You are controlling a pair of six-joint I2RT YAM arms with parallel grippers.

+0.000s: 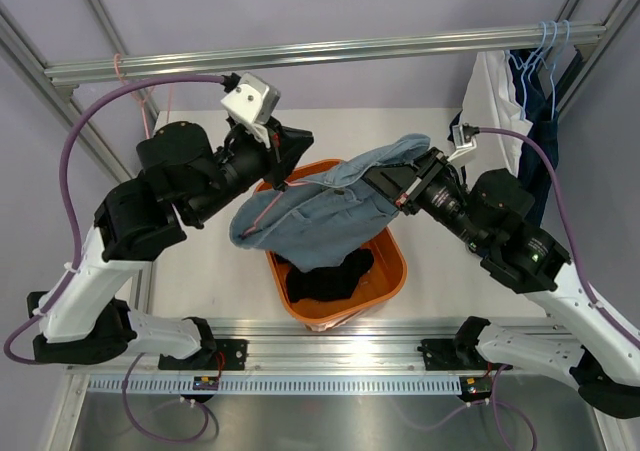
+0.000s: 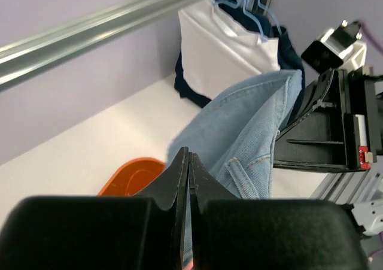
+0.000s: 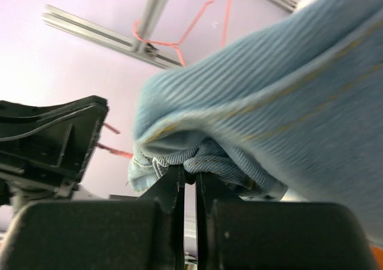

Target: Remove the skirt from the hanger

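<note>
The blue denim skirt hangs over the orange bin, my right gripper shut on it near its upper right part. In the right wrist view the bunched denim is clamped between the fingertips. A pink hanger lies across the skirt's left part. My left gripper is at the upper left end of the skirt, beside the hanger; in the left wrist view its fingertips are shut, with no cloth clearly between them.
An orange bin with dark cloth stands below. A metal rail spans the back, with pink hangers at left and white and dark garments on blue hangers at right.
</note>
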